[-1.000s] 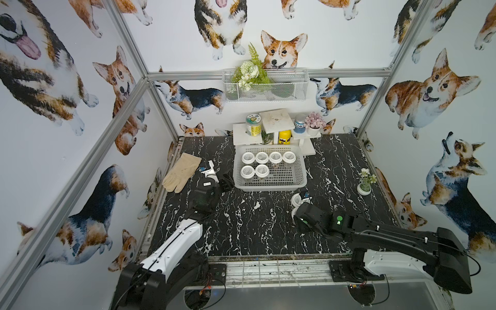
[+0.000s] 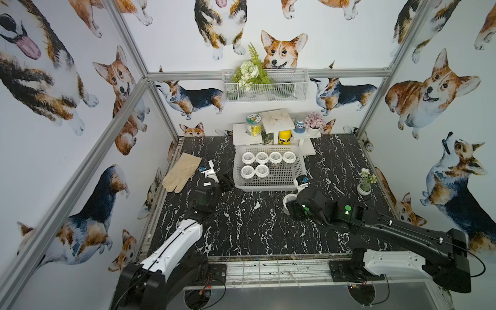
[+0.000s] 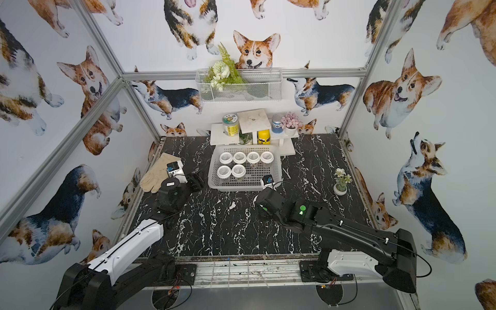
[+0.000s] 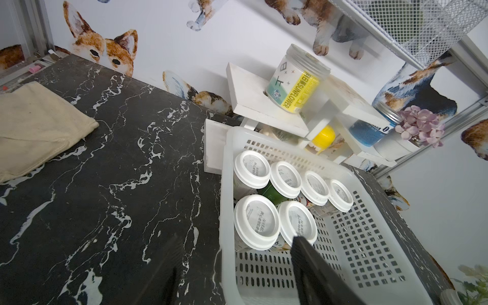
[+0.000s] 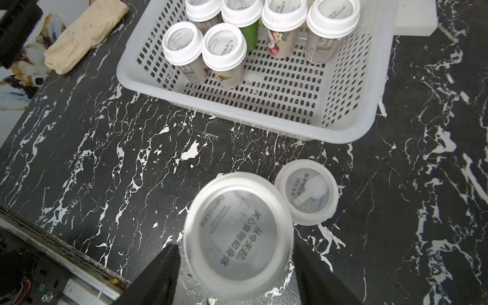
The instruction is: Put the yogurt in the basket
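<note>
My right gripper is shut on a white-lidded yogurt cup [image 5: 238, 236], one finger along each side of it. The cup looks large and close in the right wrist view, raised off the table. A second yogurt cup [image 5: 307, 192] stands on the table just behind it. The white perforated basket [image 5: 254, 114] is beyond them and holds several lidded cups [image 4: 257, 221] in its back and left part. To the basket's left, my left gripper is open with nothing between its fingers. The held cup's lower body is hidden.
Bare basket floor [image 5: 284, 91] shows at the front and right. A beige glove [image 2: 181, 173] lies at the left, a small potted plant [image 2: 364, 185] at the right. Behind the basket is a white stand [image 2: 277, 122] with jars. The front table middle is clear.
The right gripper has shifted left and slightly toward the basket, and the yogurt cup has moved with it. It now covers the second cup in the top left view. The left arm is still.
</note>
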